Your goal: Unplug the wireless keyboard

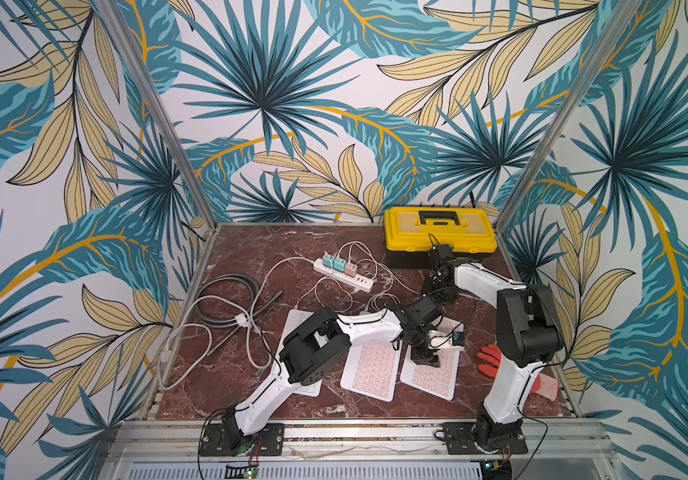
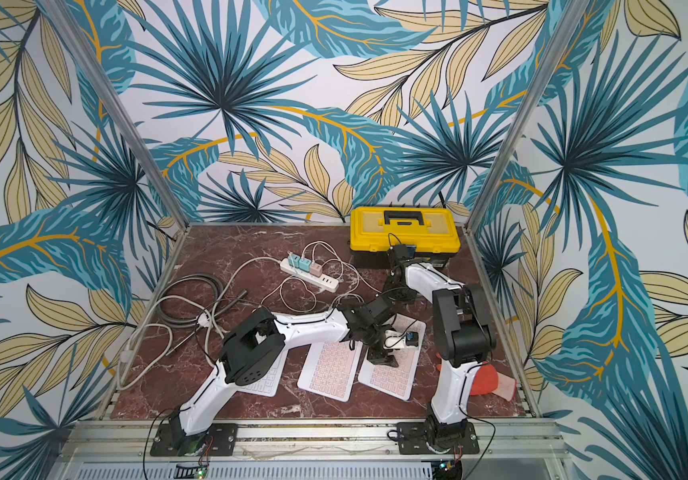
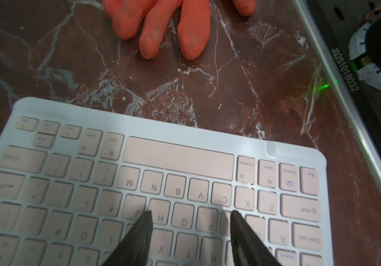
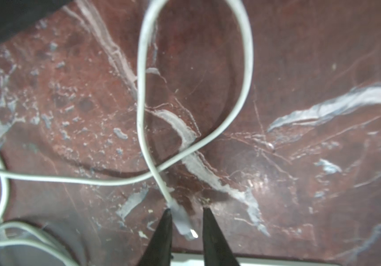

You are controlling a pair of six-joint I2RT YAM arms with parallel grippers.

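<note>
My left gripper hangs open over the keys of the rightmost white keyboard (image 3: 181,146), nothing held; its wrist covers part of that keyboard in the top views. My right gripper is over the table beyond that keyboard's far edge, fingers apart. A white cable's plug (image 4: 180,218) lies just beyond and between its fingertips in the right wrist view, apparently loose on the marble by the keyboard (image 4: 252,262); whether the fingers touch it cannot be told. The cable (image 4: 140,124) loops and crosses itself. More keyboards (image 1: 369,369) lie to the left.
A power strip (image 1: 336,276) with chargers and tangled cables stands mid-back. A yellow toolbox (image 1: 439,232) sits back right, close to the right arm. Red gloves (image 3: 192,35) lie to the right. Coiled cables (image 1: 208,292) fill the left side.
</note>
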